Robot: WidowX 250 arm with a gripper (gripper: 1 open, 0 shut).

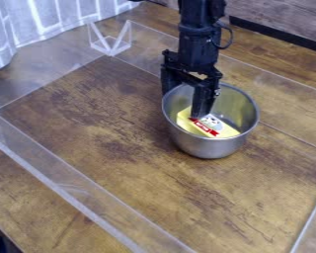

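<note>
A steel bowl (229, 142) sits on the wooden table, right of centre. In it lies a yellow package (204, 123) with red and white printing, partly hidden by my dark gripper (193, 105). The gripper hangs over the bowl's back left rim with one finger reaching down inside, near the package, and the other outside. Whether the finger inside is touching the package is hard to make out.
The wooden table (88, 163) is clear to the left and in front. A white wire-like object (108, 40) stands at the back left, by a pale curtain (23, 35). Clear plastic edges run along the table's sides.
</note>
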